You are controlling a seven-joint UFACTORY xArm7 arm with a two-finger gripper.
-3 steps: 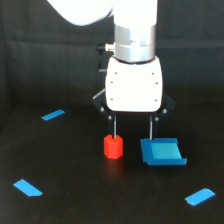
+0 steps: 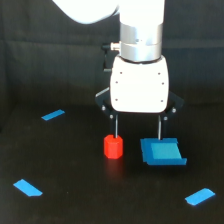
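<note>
The white robot hand (image 2: 139, 85) hangs in the upper middle of the camera view, its gripper (image 2: 138, 136) open, with thin fingers spread wide. The left finger is just above and behind a small red block (image 2: 113, 147); the right finger is over a blue square (image 2: 165, 153) on the dark table. Nothing shows between the fingers. Whether the left fingertip touches the red block is not clear.
Short blue tape strips lie on the dark surface at the back left (image 2: 53, 115), front left (image 2: 28, 188) and front right (image 2: 200, 197). The surface around them is clear.
The arm has shifted slightly to the right, the fingers moving with it. The red block and blue square appear in about the same places.
</note>
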